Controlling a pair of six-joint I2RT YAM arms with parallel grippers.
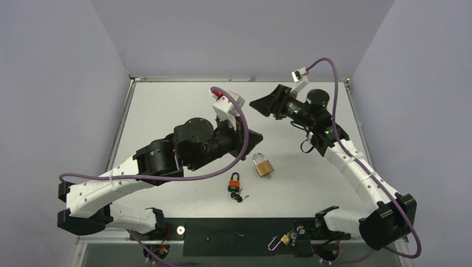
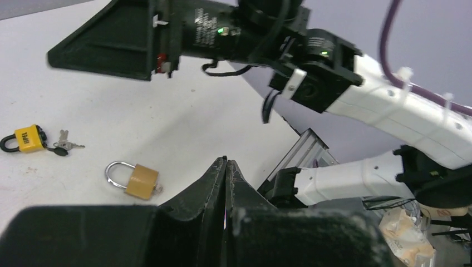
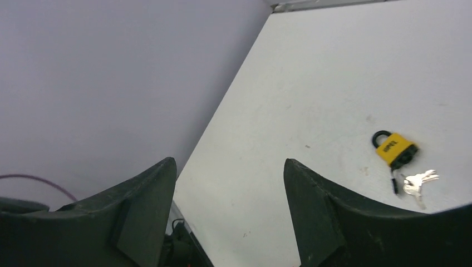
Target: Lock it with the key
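A large brass padlock [image 1: 264,168] lies on the white table, its silver shackle pointing away in the top view. Small metal pieces show at its lower end, too unclear to tell whether a key is inserted. The same brass padlock [image 2: 142,182] appears in the left wrist view, apart from both grippers. My left gripper is shut above the table, its fingertips meeting with no object visible between them. Farther back and to the right, my right gripper stands open and empty; in the left wrist view its fingers [image 2: 103,47] appear side-on.
An orange-looking padlock [image 1: 234,186], with keys beside it, lies near the front; in the right wrist view this padlock [image 3: 395,149] looks yellow. A small brass padlock [image 1: 285,239] with an open shackle lies on the dark front strip. The table's back is clear.
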